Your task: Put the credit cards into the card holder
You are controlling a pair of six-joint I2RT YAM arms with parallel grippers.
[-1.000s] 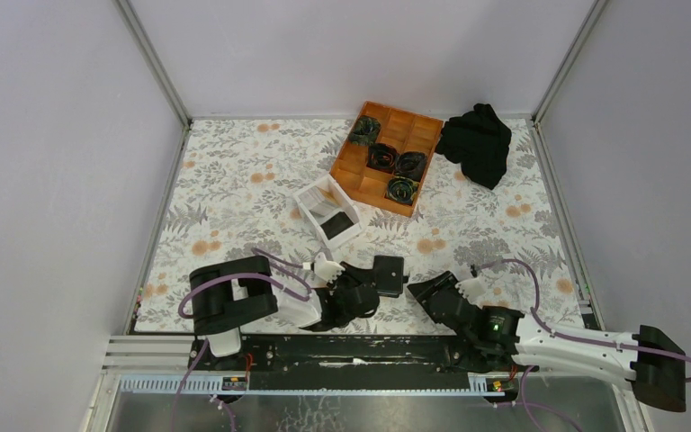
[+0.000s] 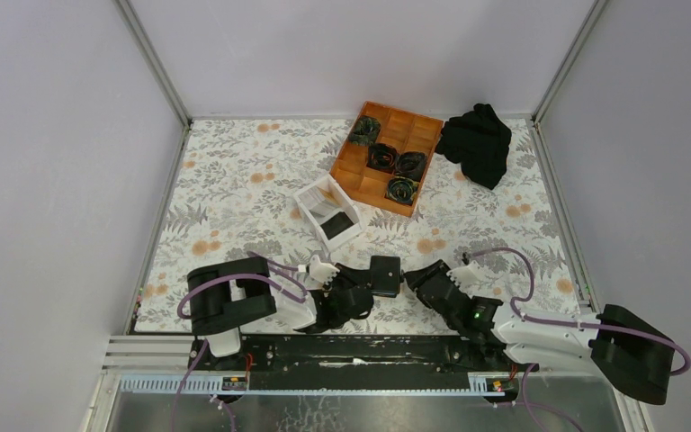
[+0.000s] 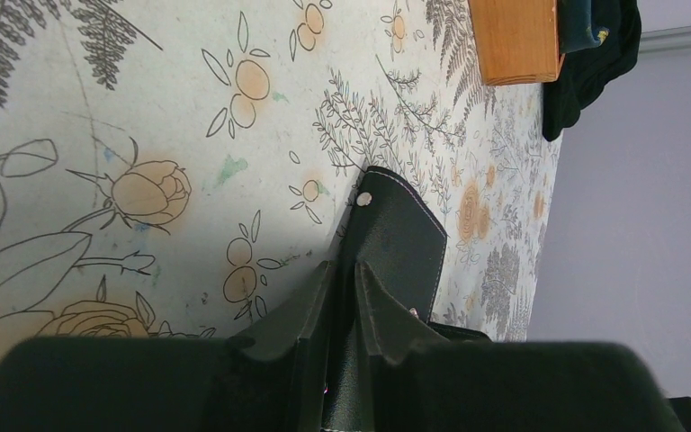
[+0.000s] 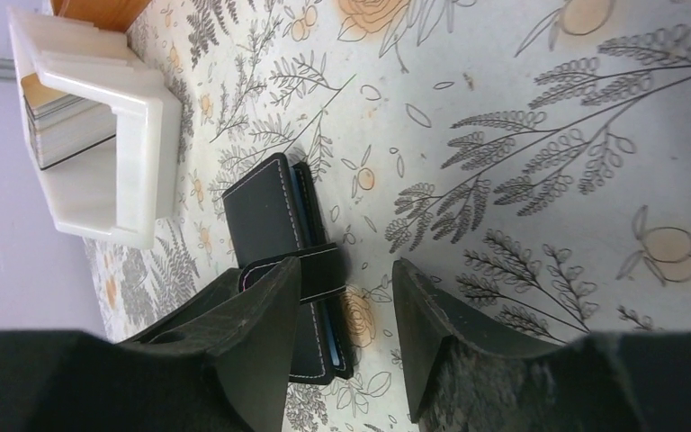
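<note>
A black leather card holder (image 2: 386, 274) with a strap lies at the front centre, between the two grippers; the right wrist view shows its stitched edge and strap (image 4: 261, 207). My left gripper is at its left side, fingertips close together on the holder (image 3: 391, 225). My right gripper stands open just right of the holder, one finger by the strap, nothing clearly between them. A white box (image 2: 353, 232) behind the holder contains light, card-like items (image 4: 70, 121).
An orange compartment tray (image 2: 351, 171) with dark coiled bundles stands at the back, beside a black cloth (image 2: 477, 144). The table is clear at the left and right.
My right gripper has moved forward and slightly left, closer to the card holder. The holder has shifted slightly left. The left arm has moved very slightly.
</note>
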